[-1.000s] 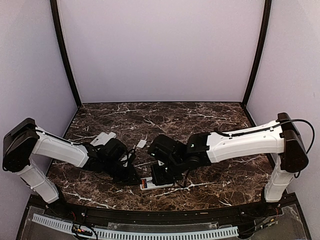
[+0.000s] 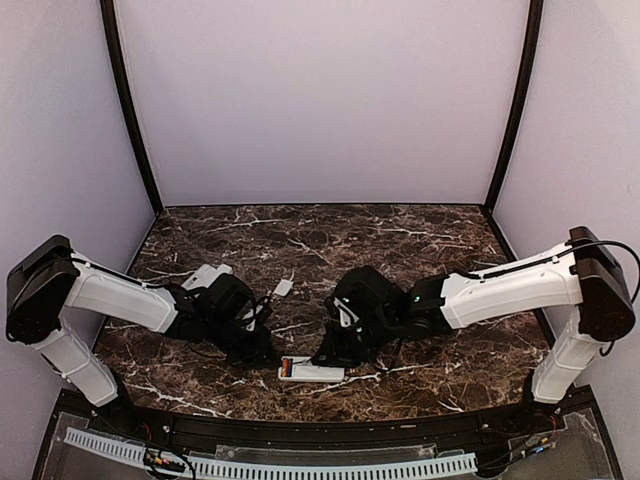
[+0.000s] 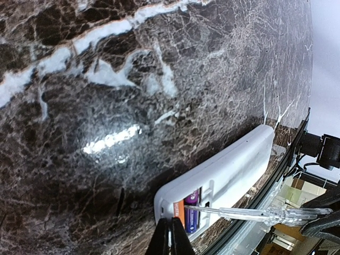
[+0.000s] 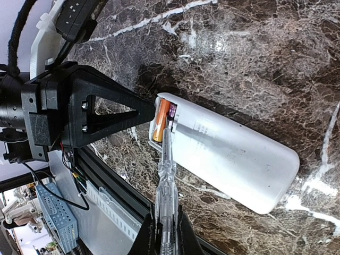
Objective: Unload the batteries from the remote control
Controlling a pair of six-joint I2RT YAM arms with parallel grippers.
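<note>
The white remote (image 4: 234, 164) lies back-up on the marble table, its open compartment showing an orange battery (image 4: 162, 119) and a purple one (image 3: 191, 212). My right gripper is shut on a clear slender tool (image 4: 167, 186), whose tip reaches into the compartment by the batteries. My left gripper is shut, its fingertips against the compartment end of the remote, with nothing seen between them.
Behind the left arm lie pale flat pieces (image 2: 205, 275) and a small white piece (image 2: 283, 287). The back and right of the table are clear. The table's front edge (image 2: 330, 425) runs close to the remote.
In the top view my right gripper and arm have shifted right and slightly changed angle over the last second. The left arm has barely moved.
</note>
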